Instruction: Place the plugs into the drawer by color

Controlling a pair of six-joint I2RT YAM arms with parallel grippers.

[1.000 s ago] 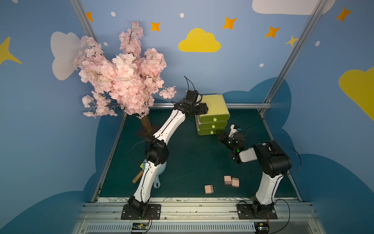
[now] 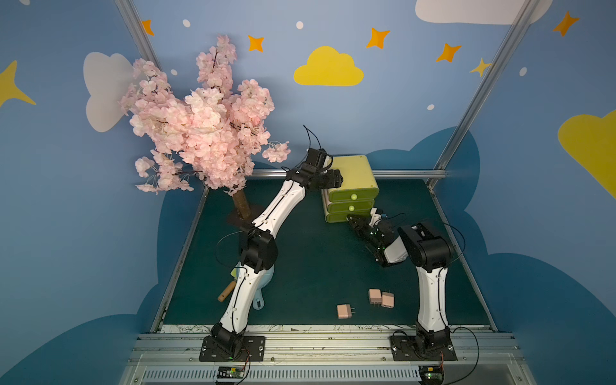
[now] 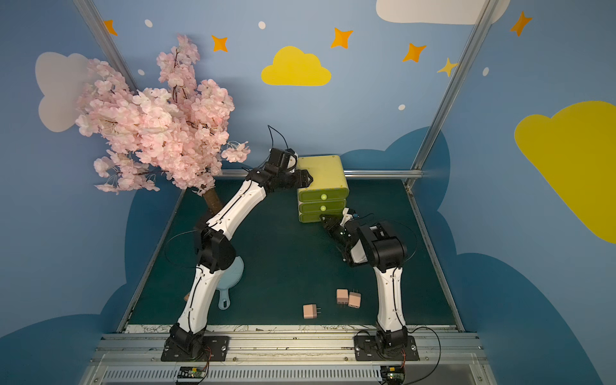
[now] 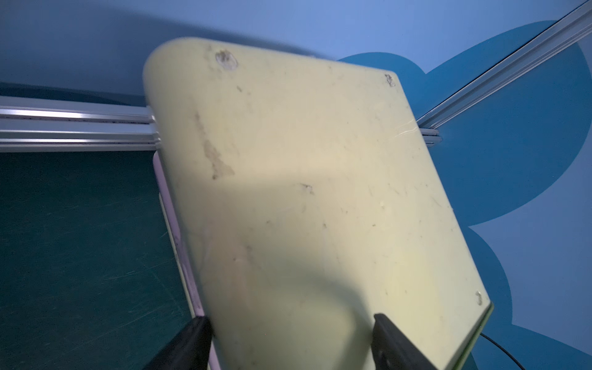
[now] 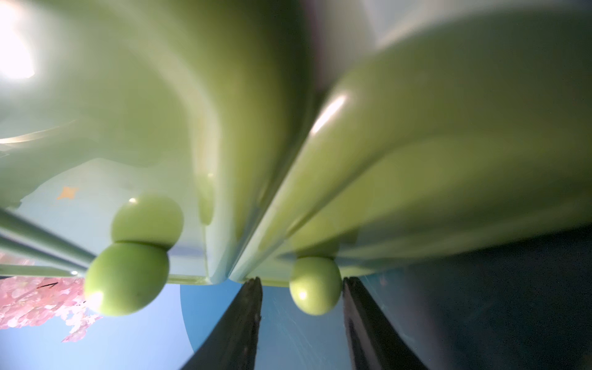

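Observation:
A green drawer cabinet stands at the back centre, its drawers closed. My left gripper is shut on its pale top section, whose surface fills the left wrist view. My right gripper is at the lower front, fingers part open around a round green knob; contact is unclear. Another knob is beside it in the right wrist view. Three pink plugs lie on the front of the mat: one alone and a pair to its right.
A blossom tree stands at the back left. A blue pan-like object and a wooden handle lie under the left arm. The middle of the mat is clear.
My right arm has swung left, bringing its gripper to the cabinet's lower front. My left arm has not visibly moved.

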